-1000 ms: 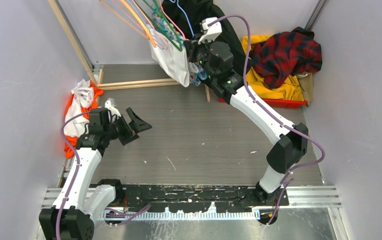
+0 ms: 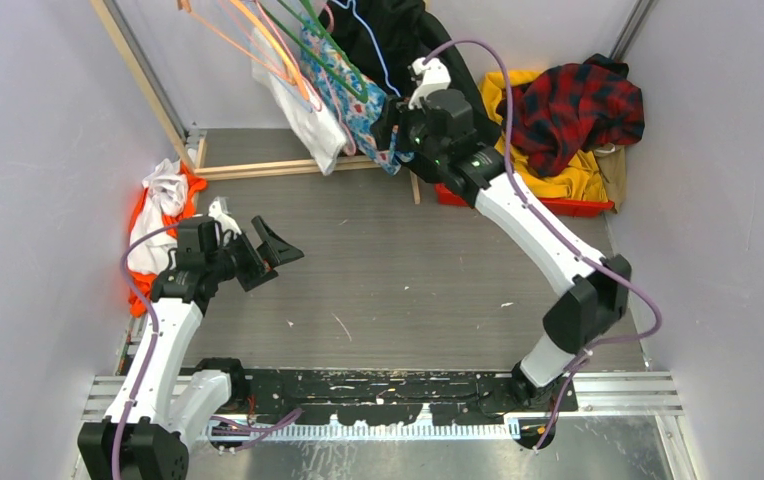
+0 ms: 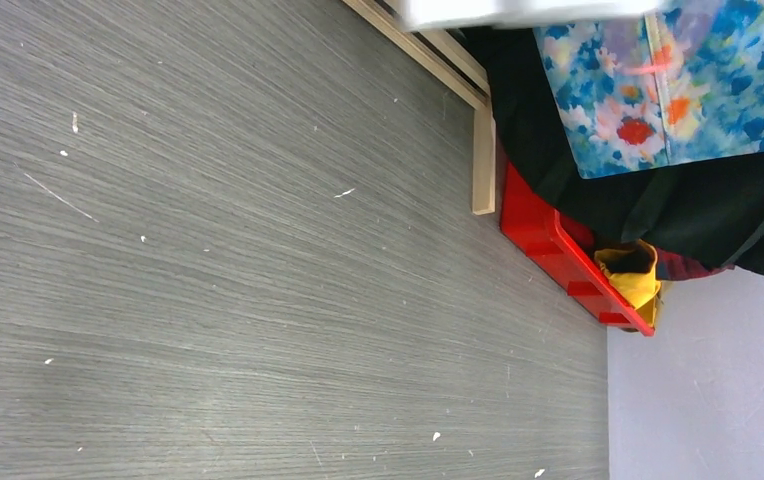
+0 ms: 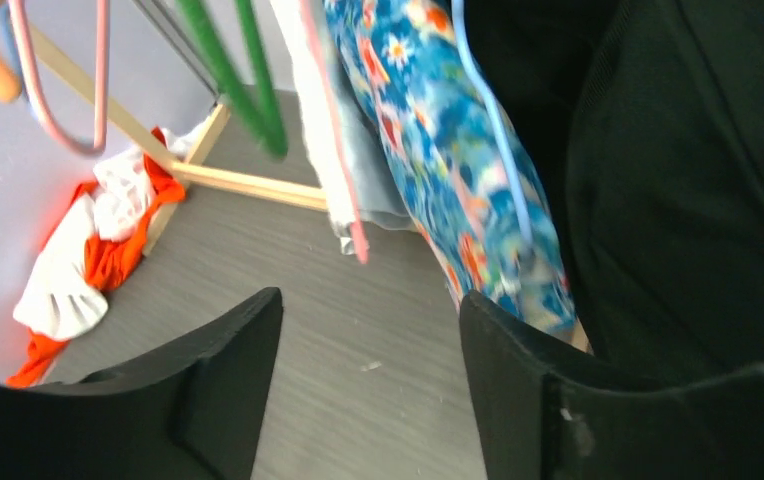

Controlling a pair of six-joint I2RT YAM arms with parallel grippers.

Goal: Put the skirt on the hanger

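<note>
A white garment [image 2: 308, 122] hangs at the back beside a blue floral one [image 4: 445, 160] and a black one [image 4: 678, 190]; which of them is the skirt, I cannot tell. Colourful hangers crowd above them, among them a green hanger [image 2: 343, 75] and a blue hanger [image 4: 495, 120]. My right gripper has its fingers apart with only floor between them, just in front of the hanging clothes. Over the floor at left, well away from the clothes, my left gripper [image 2: 280, 258] is open and empty.
A red bin [image 2: 573, 207] with yellow and plaid clothes stands at the back right. White and orange cloth [image 2: 163, 200] lies by the left wall. A wooden rail [image 2: 278, 169] crosses the floor below the hanging clothes. Mid-floor is bare.
My right gripper has moved slightly right and toward the front. The white garment has swung left, showing more of the floral one. My left arm has stayed put.
</note>
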